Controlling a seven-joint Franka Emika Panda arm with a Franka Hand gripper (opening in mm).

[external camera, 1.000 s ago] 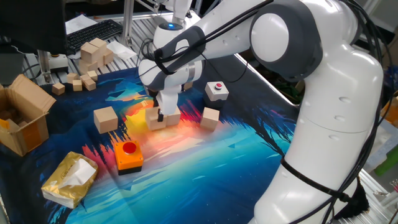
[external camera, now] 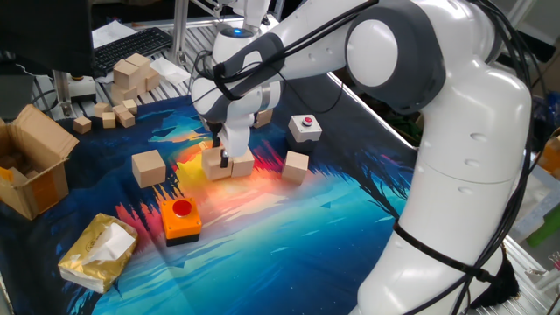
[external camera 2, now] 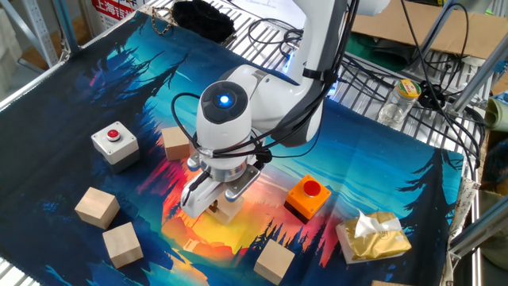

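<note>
Two plain wooden blocks sit side by side at the mat's middle in exterior view 1: a left block (external camera: 213, 164) and a right block (external camera: 244, 164). My gripper (external camera: 225, 159) is down at them, with a dark fingertip in front of the left block. Exterior view 2 has the gripper (external camera 2: 213, 208) low over a wooden block (external camera 2: 228, 210), which the hand partly covers. The hand hides most of the fingers, so how far apart they stand and whether they grip the block cannot be made out.
Around the hand are loose wooden blocks (external camera 2: 97, 208), an orange box with a red button (external camera: 181, 220), a grey button box (external camera: 304, 129) and a tissue pack (external camera: 99, 252). A cardboard box (external camera: 39, 166) stands at the left. The mat's blue front area is clear.
My hand has drifted slightly left in exterior view 1. The left block has shifted a little left with it, while the right block looks unmoved.
</note>
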